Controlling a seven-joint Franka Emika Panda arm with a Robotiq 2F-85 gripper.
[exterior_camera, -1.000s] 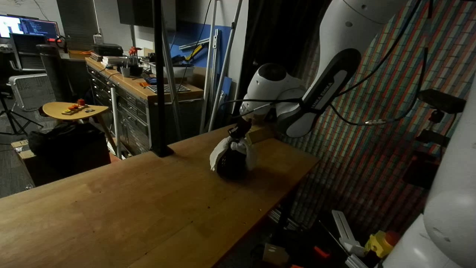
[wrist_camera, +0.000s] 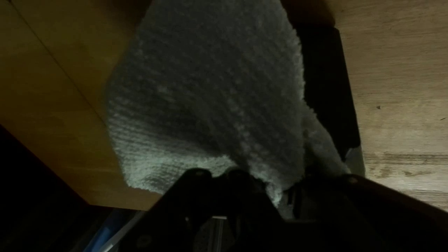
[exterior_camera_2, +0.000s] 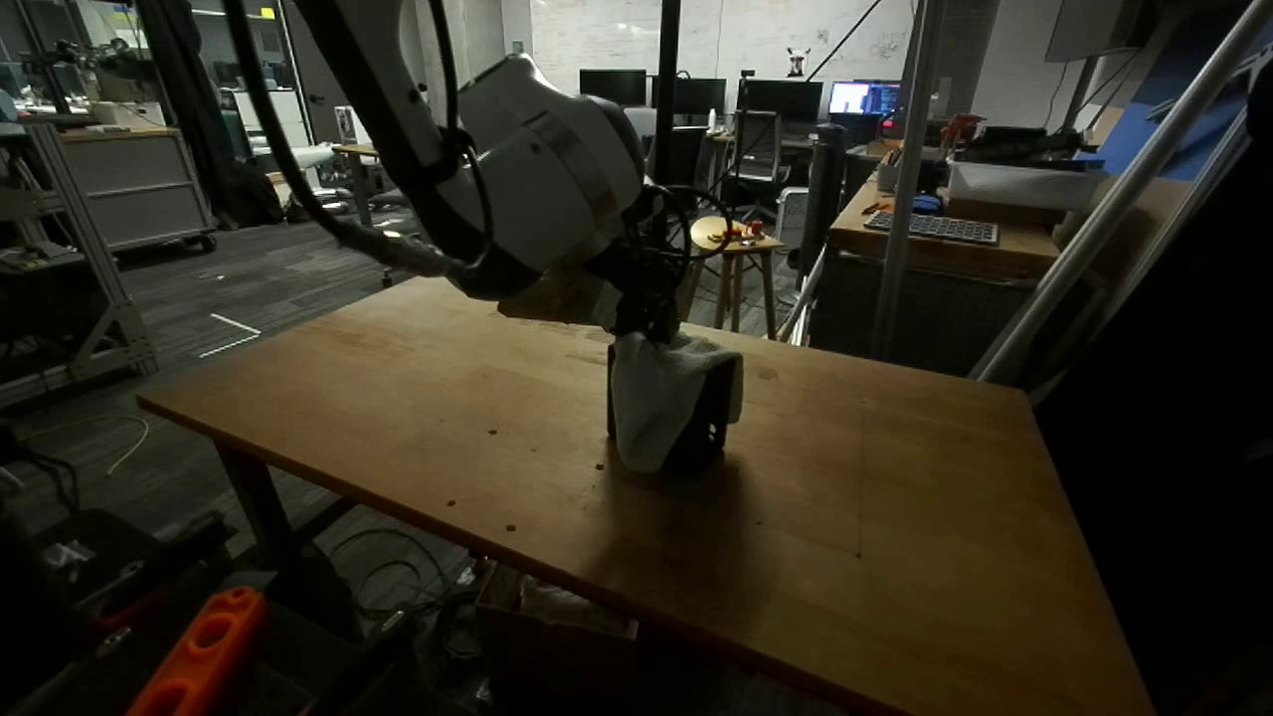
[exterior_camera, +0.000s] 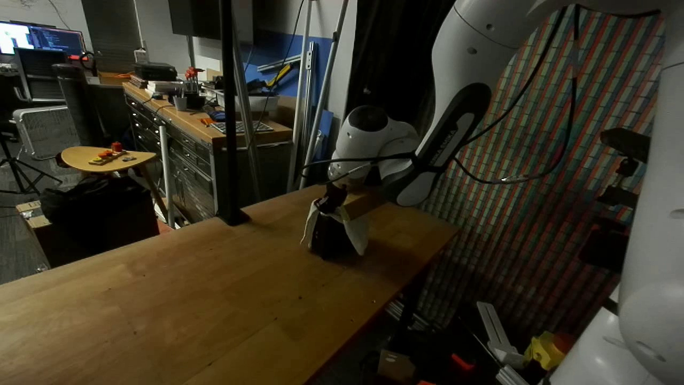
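A pale grey-white towel (exterior_camera_2: 650, 400) drapes over a dark, box-like object (exterior_camera_2: 706, 418) standing on the wooden table. Over its top, my gripper (exterior_camera_2: 647, 334) points down, shut on part of the towel. Seen in exterior view 1, the towel (exterior_camera: 356, 232) hangs down both sides of the dark object (exterior_camera: 330, 237), whose front shows between the folds. The wrist view is dark; the towel (wrist_camera: 218, 92) fills its middle and bunches at the fingers. A black edge of the object (wrist_camera: 329, 88) shows to the right. What lies under the cloth is hidden.
The wooden table (exterior_camera: 211, 289) is otherwise bare, with wide free room to the left in exterior view 1. A dark upright post (exterior_camera: 227, 128) stands at its far edge. The table's far edge runs close to the draped object.
In exterior view 1 the arm has shifted left, and the gripper sits slightly lower and farther left. The towel's folds have changed, its right side hanging lower, and the dark object's outline looks more angular.
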